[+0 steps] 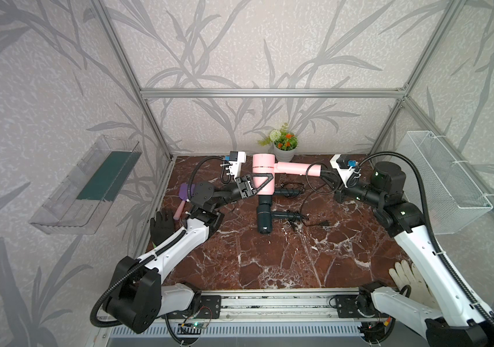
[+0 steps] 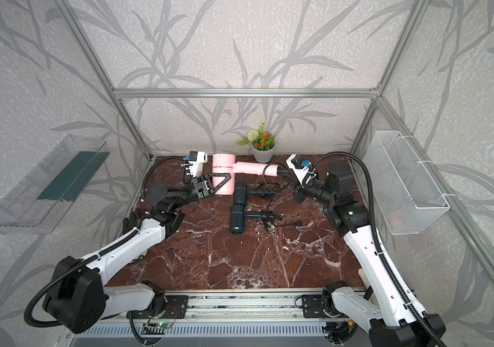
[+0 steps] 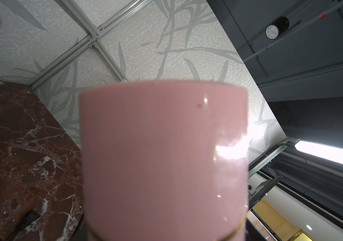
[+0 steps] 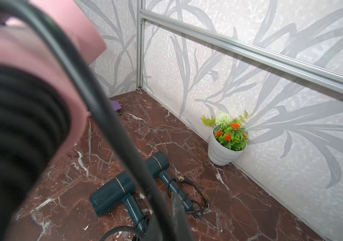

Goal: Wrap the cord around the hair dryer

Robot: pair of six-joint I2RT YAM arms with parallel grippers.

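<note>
The pink hair dryer [image 1: 263, 164] is held above the table, its handle [image 1: 298, 168] pointing right. My left gripper [image 1: 266, 180] is shut on its barrel, which fills the middle of the left wrist view; the fingertips are hidden there. From the black ribbed handle end [image 4: 18, 132], a black cord [image 4: 103, 116] curves across the right wrist view. It runs down to the fingers [image 4: 178, 219] of my right gripper [image 1: 329, 181], shut on it near the handle's end. In the top views the cord [image 2: 265, 180] makes a loop beside the handle.
Two dark teal hair dryers [image 4: 111, 195] lie on the marble table below, with cords at their handles. A potted plant [image 1: 284, 151] stands at the back wall. A white wire basket hangs at the right side, a clear plastic one at the left. The front of the table [image 1: 276, 263] is largely clear.
</note>
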